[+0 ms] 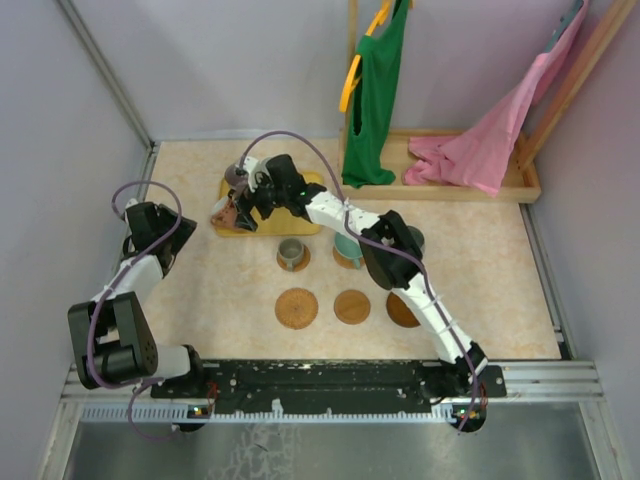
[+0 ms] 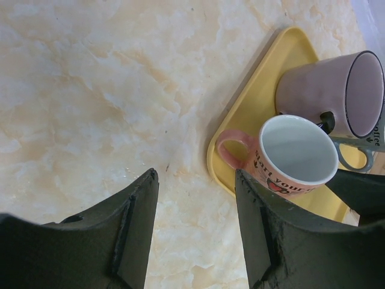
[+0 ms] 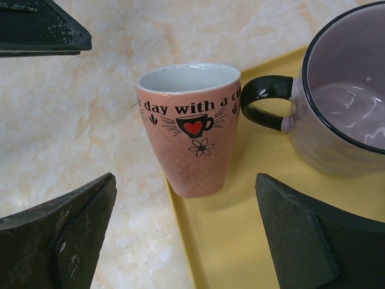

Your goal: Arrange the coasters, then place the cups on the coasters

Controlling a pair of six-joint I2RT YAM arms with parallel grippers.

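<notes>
The pink cup with a heart print stands tilted at the left end of the yellow tray (image 1: 280, 222), its handle towards the left arm in the left wrist view. My right gripper is open close to this cup, nothing between its fingers. Off the tray's left side, my left gripper has its fingers apart and empty, short of the pink cup (image 2: 286, 159). Bare coasters lie at the front: a woven one (image 1: 297, 308), a smaller round one (image 1: 352, 307) and a darker one (image 1: 403, 312).
A purple mug (image 2: 313, 90) with a black handle lies right beside the pink cup. A grey cup (image 1: 291, 252) and a teal cup (image 1: 349, 246) sit on coasters. The wooden rack (image 1: 460, 193) with hanging clothes stands at back right. Front left of the table is clear.
</notes>
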